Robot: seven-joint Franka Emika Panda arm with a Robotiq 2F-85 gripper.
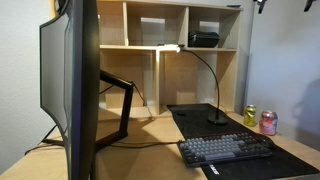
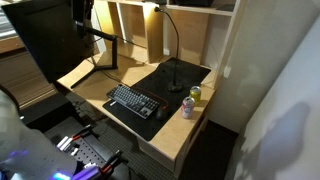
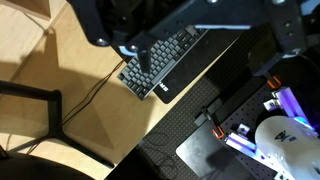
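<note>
At the top right corner of exterior view 1, the dark tips of my gripper (image 1: 285,5) hang well apart, high above the desk; the rest of it is cut off. Nothing shows between them, so it stands open. Below lies a grey and black keyboard (image 1: 225,148) on a black desk mat (image 1: 285,165). Beyond its right end stand a yellow-green can (image 1: 249,116) and a pinkish can (image 1: 268,122), both upright. The wrist view looks down past dark gripper parts at the keyboard (image 3: 160,55), which they partly cover.
A large monitor (image 1: 68,90) blocks the left side. A thin black lamp (image 1: 218,115) stands on the mat's far part, before wooden shelves (image 1: 130,75) that hold a black pouch (image 1: 203,40). A dark mouse (image 2: 163,113) sits beside the keyboard. A black cable lies on the desk (image 1: 145,160) between monitor and keyboard.
</note>
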